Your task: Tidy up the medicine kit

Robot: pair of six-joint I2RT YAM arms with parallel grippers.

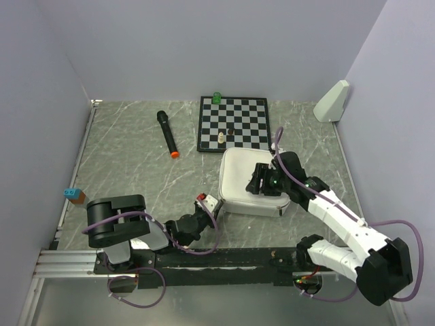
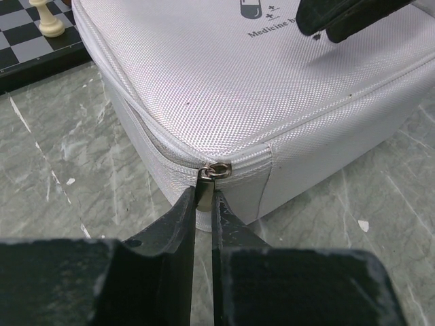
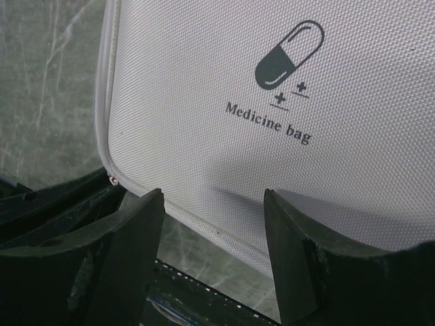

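Note:
The white zippered medicine bag [image 1: 238,170] lies closed near the front centre, its pill logo and "Medicine bag" lettering [image 3: 268,122] up. At its near left corner, my left gripper is shut on the metal zipper pull [image 2: 206,185]. My right gripper hangs over the bag's top with its fingertips apart, low over the fabric, nothing visible between them.
A chessboard [image 1: 248,109] with a few pieces stands behind the bag. A black microphone [image 1: 165,132] lies left of it, a small blue-topped block [image 1: 73,195] at the far left, a white device [image 1: 331,102] at the back right. The left middle counter is clear.

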